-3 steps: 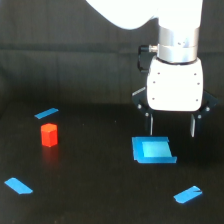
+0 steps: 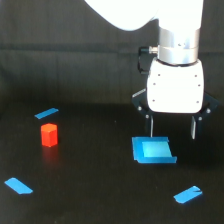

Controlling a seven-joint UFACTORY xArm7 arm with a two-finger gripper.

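Observation:
A small red cube (image 2: 49, 135) rests on the dark table at the left, well away from the arm. On the right, my white gripper (image 2: 172, 134) points straight down, its two dark fingers spread wide with nothing visible between them. Below and slightly left of the gripper lies a blue square (image 2: 154, 150) with a lighter blue middle and darker tape-like edges. One finger stands close to the square's upper edge in this view; its height above the table is hard to tell.
Blue tape strips lie flat at the back left (image 2: 46, 113), front left (image 2: 18, 186) and front right (image 2: 188, 194). Between the cube and the blue square, the black table (image 2: 95, 160) is clear. A dark curtain (image 2: 70, 60) hangs behind.
My gripper sits slightly lower than a second ago, with its fingers still apart. The red cube and blue markings have not moved.

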